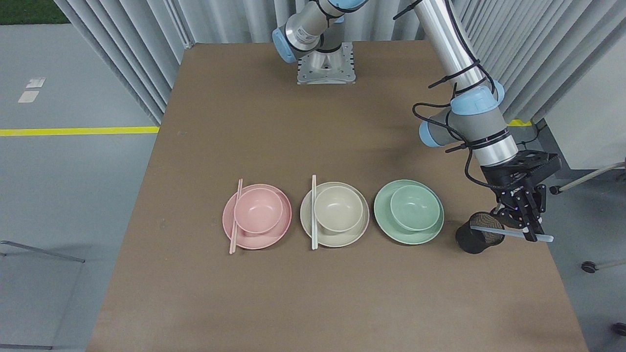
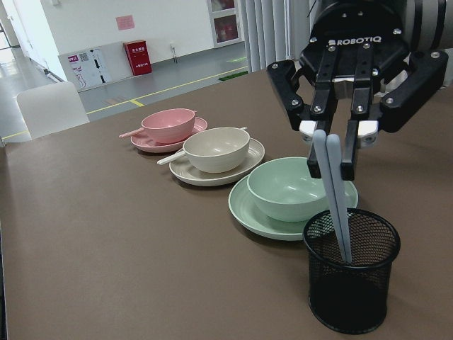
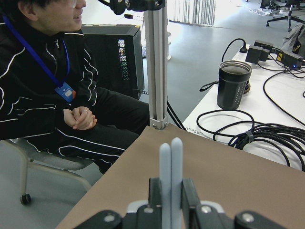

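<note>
My gripper [image 2: 333, 142] is shut on a pair of pale grey-blue chopsticks [image 2: 335, 202], also seen upright between the fingers in the wrist view [image 3: 170, 183]. Their lower ends reach into the black mesh cup [image 2: 349, 297], which stands right of the green bowl [image 1: 414, 208] on its green plate [image 1: 390, 229]. A cream bowl [image 1: 338, 208] sits on a cream plate with chopsticks [image 1: 314, 234] along its left side. The pink bowl [image 1: 258, 210] on its plate has pink chopsticks [image 1: 233, 240] likewise.
The table [image 1: 328, 299] is clear in front of and behind the settings. My own arm [image 1: 299, 35] stands at the back. In the wrist view a seated person [image 3: 43, 105] and a white desk with coiled cables and a tumbler [image 3: 231, 88] lie beyond the table edge.
</note>
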